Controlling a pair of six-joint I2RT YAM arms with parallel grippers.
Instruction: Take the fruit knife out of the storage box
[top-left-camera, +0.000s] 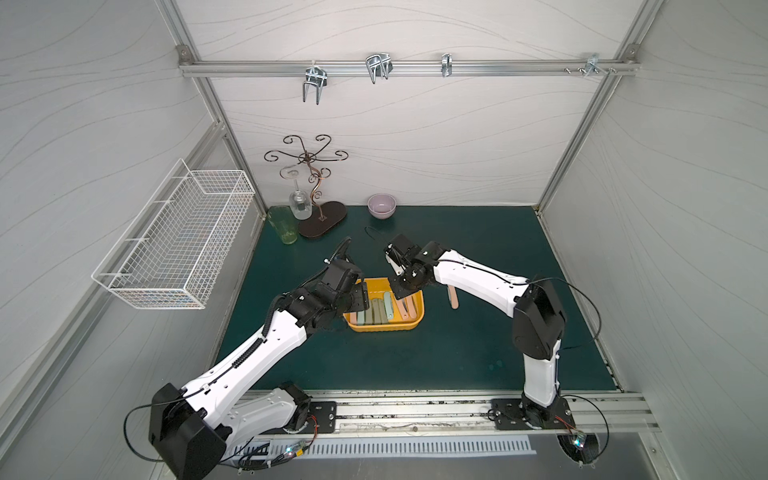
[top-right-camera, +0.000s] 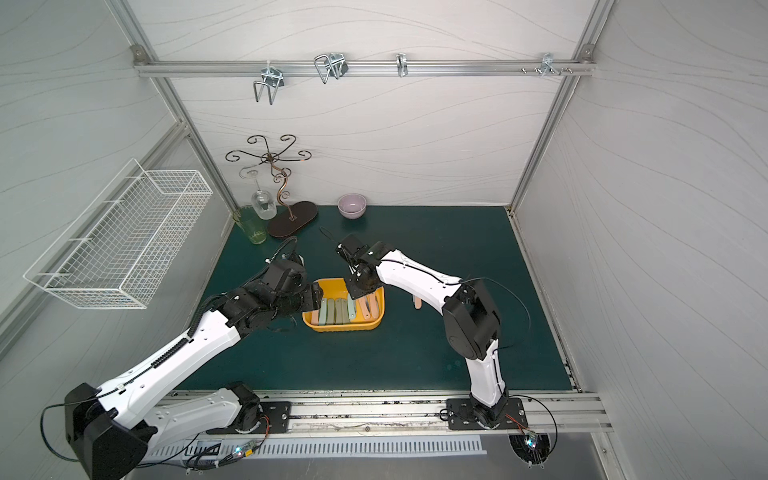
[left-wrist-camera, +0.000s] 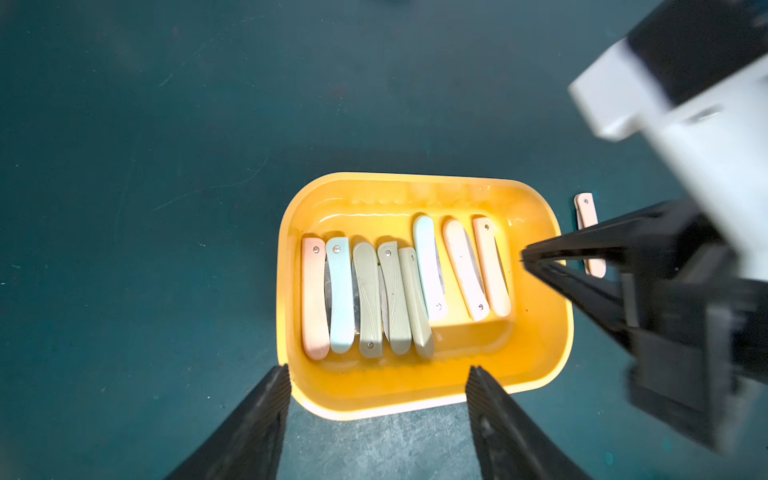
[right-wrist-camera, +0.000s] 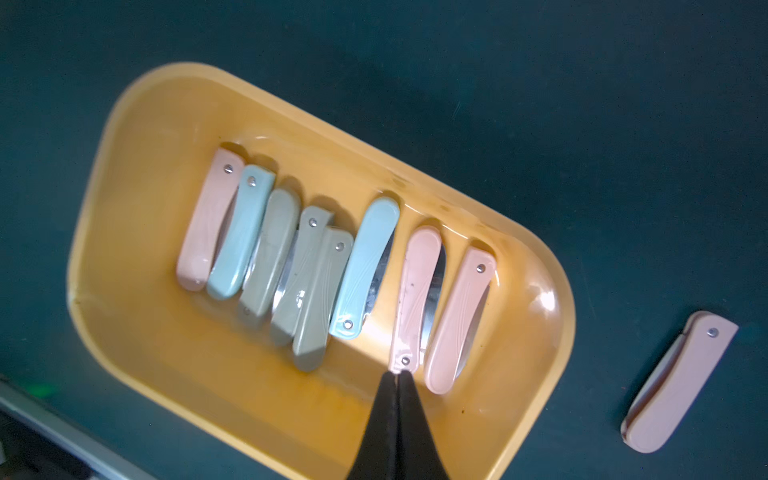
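The yellow storage box (left-wrist-camera: 432, 404) sits on the dark green table with pink, blue and grey-green fruit knives lying side by side in it. In the right wrist view my right gripper is shut over the box, its fingertips meeting with nothing between them. A pink fruit knife (right-wrist-camera: 414, 296) appears just past those tips, outside the fingers; another pink knife (right-wrist-camera: 460, 320) lies to its right. My left gripper stands open and empty near the box's front edge. One more pink knife (right-wrist-camera: 680, 382) rests on the table to the right of the box.
At the back left stand a dark metal rack (top-left-camera: 322, 217), a green glass (top-left-camera: 283, 225) and a purple bowl (top-left-camera: 381, 205). A white wire basket (top-left-camera: 176, 248) hangs on the left wall. The table right of the box is mostly clear.
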